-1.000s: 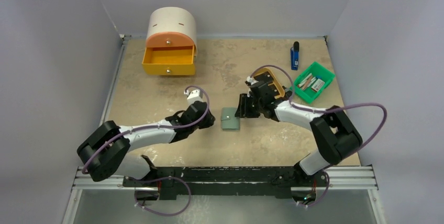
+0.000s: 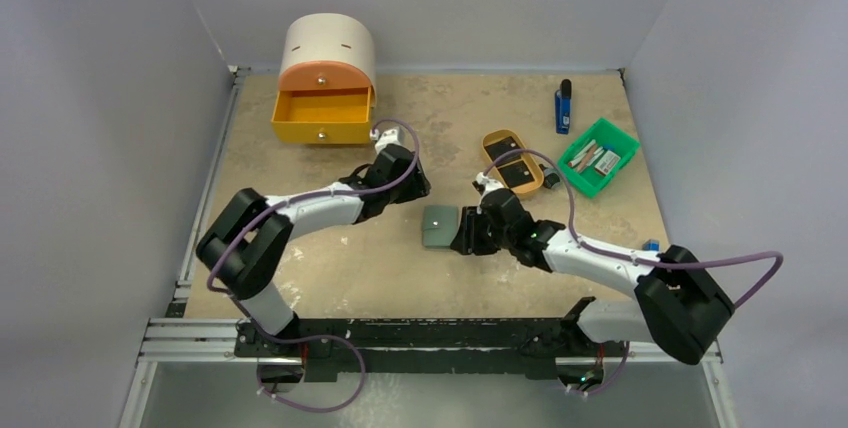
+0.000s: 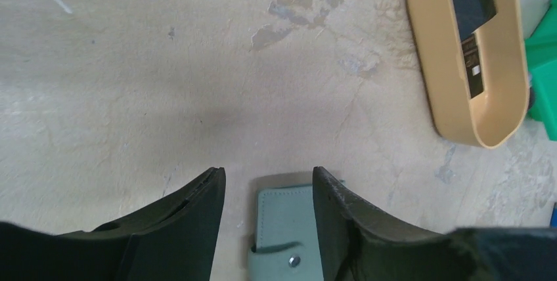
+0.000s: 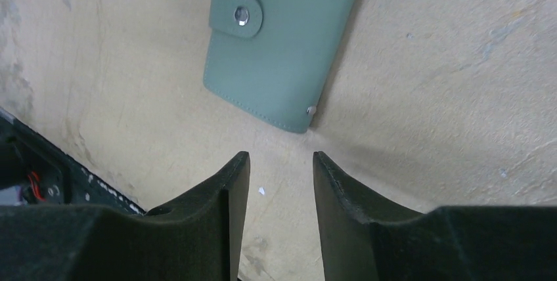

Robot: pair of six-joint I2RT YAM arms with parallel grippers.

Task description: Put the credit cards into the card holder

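The closed teal card holder (image 2: 439, 226), with a snap tab, lies flat on the table between the grippers. My left gripper is above and behind it, fingers apart, with only table and part of the holder seen between them. My right gripper is just off the holder's edge at the front right; its fingertips stand somewhat apart, and I cannot make out anything between them. No loose credit card can be clearly identified.
A tan tray (image 2: 512, 163) with dark items, a green basket (image 2: 598, 158) with small items and a blue stapler (image 2: 563, 108) are at back right. A drawer cabinet (image 2: 323, 78) stands back left. The front left is clear.
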